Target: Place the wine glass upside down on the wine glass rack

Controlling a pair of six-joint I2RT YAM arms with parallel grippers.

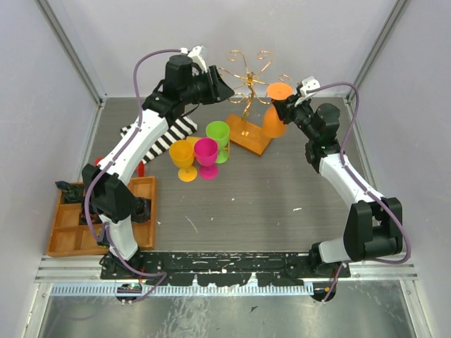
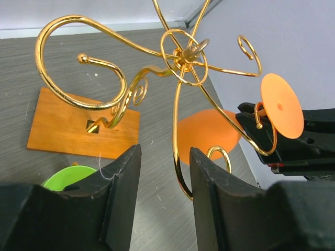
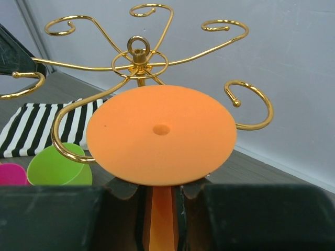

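Upside down beside the gold rack (image 1: 248, 81), an orange wine glass (image 1: 273, 124) has its flat base up and its bowl below. My right gripper (image 1: 282, 108) is shut on its stem; in the right wrist view the base (image 3: 157, 125) hides part of the rack. The left wrist view shows a curled rack hook (image 2: 273, 141) close by the glass's base (image 2: 282, 104), contact unclear. At the rack's left side my left gripper (image 1: 221, 84) is part open. One gold rack arm (image 2: 176, 125) runs down near its right finger (image 2: 201, 178), with no glass between the fingers.
Green (image 1: 218, 132), pink (image 1: 206, 151) and yellow (image 1: 183, 153) glasses stand in front of the rack's wooden base (image 1: 254, 139). A striped cloth (image 1: 169, 137) lies behind them, and a wooden tray (image 1: 149, 183) front left. The table's front right is clear.
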